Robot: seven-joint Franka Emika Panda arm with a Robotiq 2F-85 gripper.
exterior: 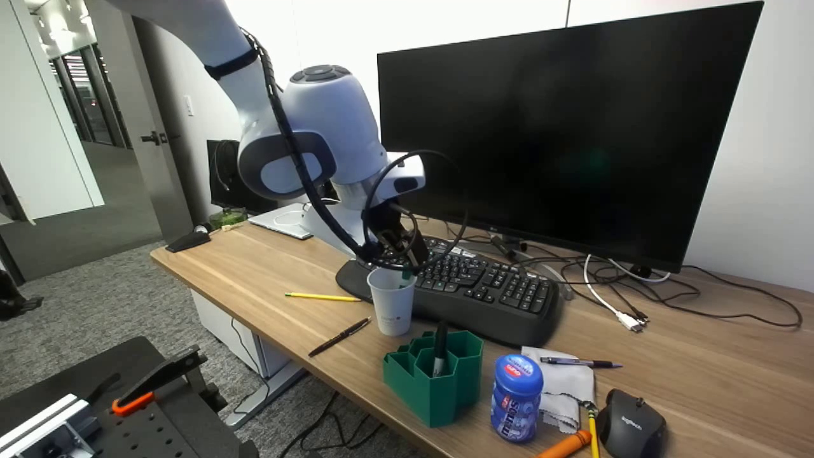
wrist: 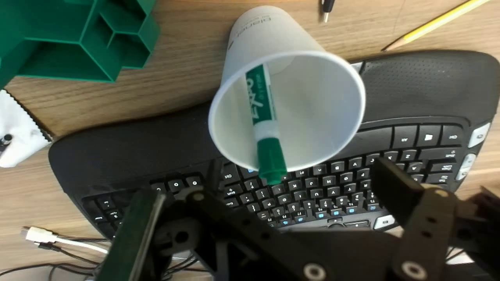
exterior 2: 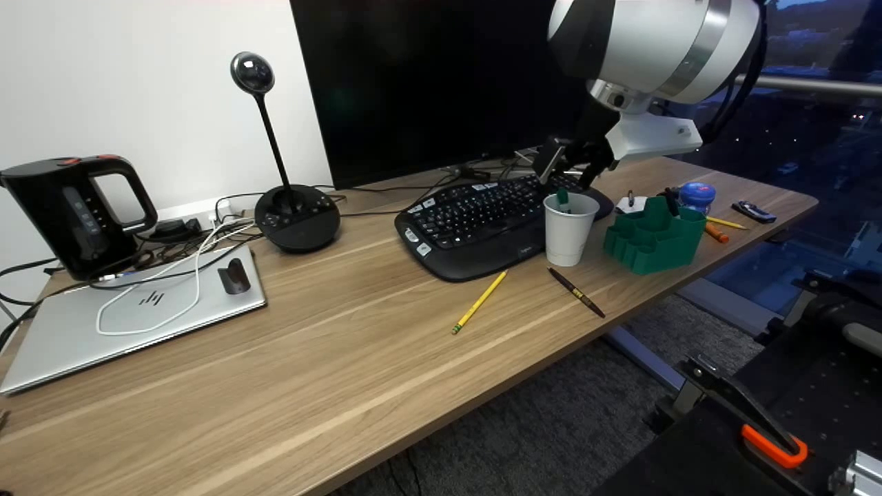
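Observation:
A white paper cup (exterior: 392,301) stands upright on the desk just in front of the keyboard. Inside it a green Expo marker (wrist: 266,117) leans against the wall, its green cap poking past the rim. My gripper is open above the keyboard side of the cup, its fingers wide apart with nothing held. The marker's cap shows in the space ahead of the fingers in the wrist view. In exterior view 2 the gripper (exterior 2: 563,169) hangs just above the cup's rim.
A green hexagonal organizer (exterior: 435,381) holding a black marker stands close to the cup. A pen (exterior: 340,336) and a yellow pencil (exterior: 324,297) lie nearby. Behind are the black keyboard (exterior: 488,286) and monitor (exterior: 557,145). Open desk lies toward the laptop (exterior 2: 149,310).

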